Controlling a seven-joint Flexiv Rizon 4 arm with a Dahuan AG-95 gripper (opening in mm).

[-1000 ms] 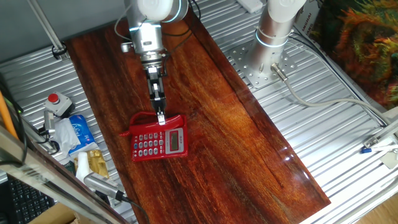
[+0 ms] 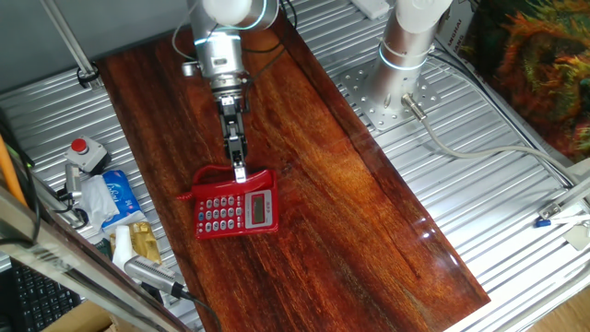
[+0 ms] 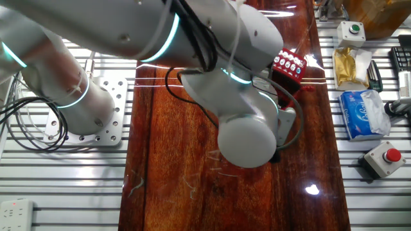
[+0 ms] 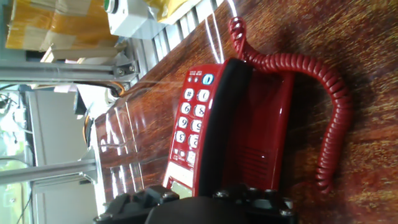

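A red desk telephone (image 2: 232, 214) lies on the wooden board, with its keypad and small display facing up. My gripper (image 2: 240, 173) reaches down to the phone's back edge, its pale tip overlapping the red body there. Whether it touches or grasps anything cannot be made out. Seen from the wrist, the phone (image 4: 194, 121) shows its keys, a dark band and a red section with slots; a coiled red cord (image 4: 336, 93) curves beside it. Dark gripper parts fill the bottom edge of that view, hiding the phone's near end. In exterior view 2 the arm covers most of the phone (image 3: 289, 65).
The dark wooden board (image 2: 350, 221) is clear right of the phone. Off its left side are a blue-and-white packet (image 2: 120, 198), a red-button box (image 2: 85, 154) and a gold packet (image 2: 145, 242). The arm's base (image 2: 392, 92) stands to the right.
My gripper has shifted very slightly in exterior view 1, its tip staying over the phone's back edge. The phone looks unmoved.
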